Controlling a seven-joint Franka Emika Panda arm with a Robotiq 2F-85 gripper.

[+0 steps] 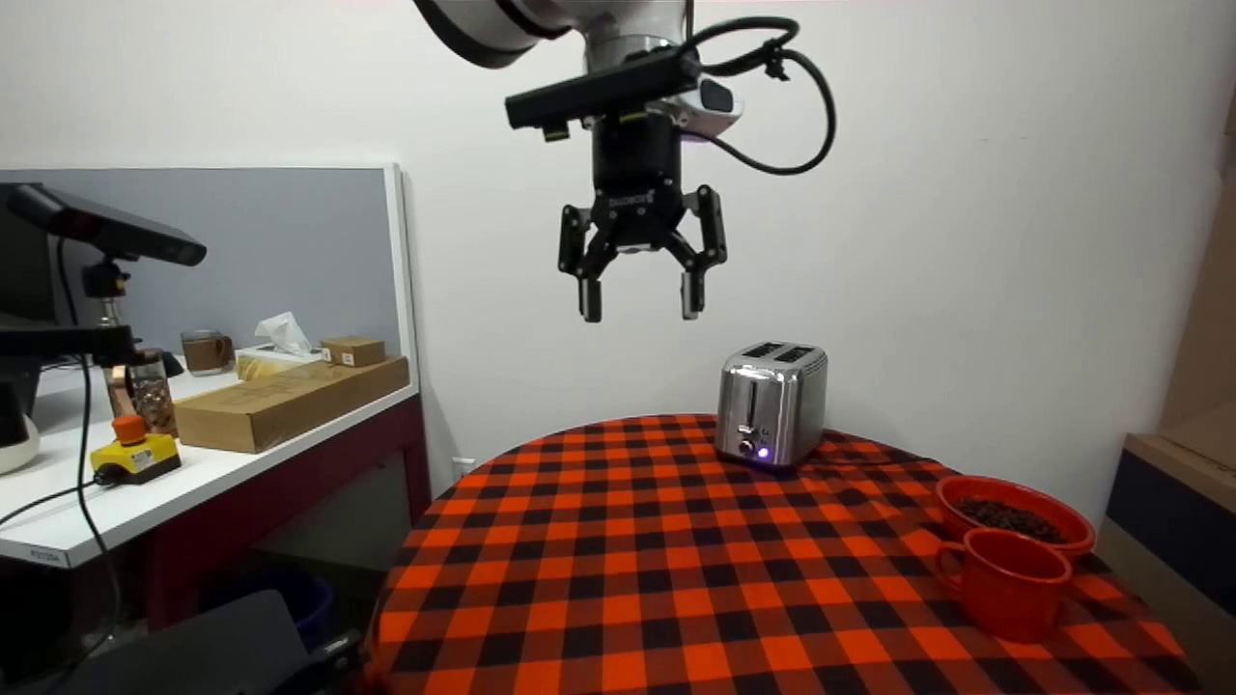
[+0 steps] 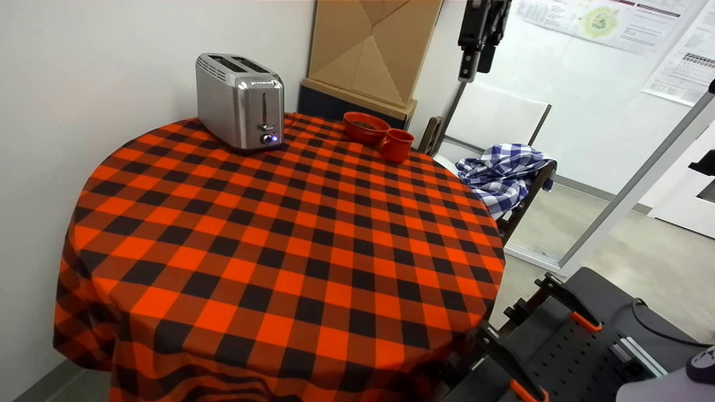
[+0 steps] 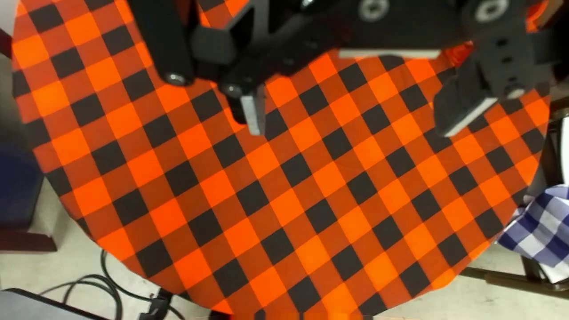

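High above the table, my gripper stands open with nothing between its fingers. In the wrist view its two fingertips are spread wide over bare checked cloth. A silver toaster with a small lit purple light stands at the back of the table, to the right of and below the gripper. A red mug is near the right edge. Close behind it sits a red bowl holding dark brown bits.
A red and black checked cloth covers the round table, whose middle and front are clear. The toaster's cord runs along the back right. A chair with a blue and white cloth stands beyond the table. Cardboard boxes lie on the white desk at left.
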